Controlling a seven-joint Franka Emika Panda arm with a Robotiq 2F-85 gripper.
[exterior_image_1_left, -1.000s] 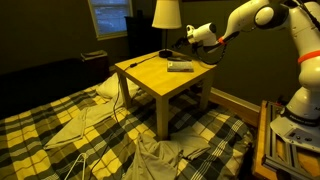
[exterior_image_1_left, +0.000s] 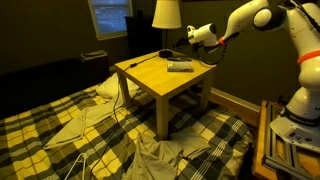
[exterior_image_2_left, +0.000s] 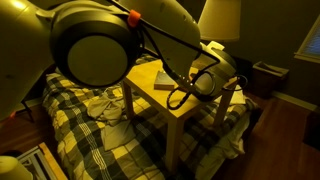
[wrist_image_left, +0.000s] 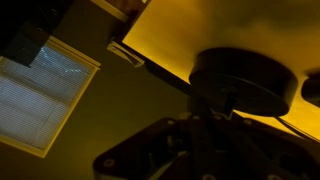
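A table lamp with a pale shade (exterior_image_1_left: 167, 14) stands at the far side of the small wooden table (exterior_image_1_left: 150, 78). My gripper (exterior_image_1_left: 181, 43) is beside the lamp, above the far right part of the tabletop. In the wrist view, the lamp's round dark base (wrist_image_left: 243, 78) lies just beyond my gripper, whose dark fingers look shut, with nothing visible between them. Shadow hides whether they touch the lamp. A boxy object (exterior_image_1_left: 180, 66) lies flat on the table near the right edge. In exterior view 2 my arm covers the gripper.
A dark cord (exterior_image_1_left: 146, 60) runs over the tabletop. Around the table is a bed with a plaid blanket (exterior_image_1_left: 30, 125) and a crumpled cloth (exterior_image_1_left: 155, 158). The tabletop's front left part is clear. A window (wrist_image_left: 40, 95) is on the wall.
My arm and gripper have shifted very slightly near the lamp. The lamp, the boxy object and the table stay where they were.
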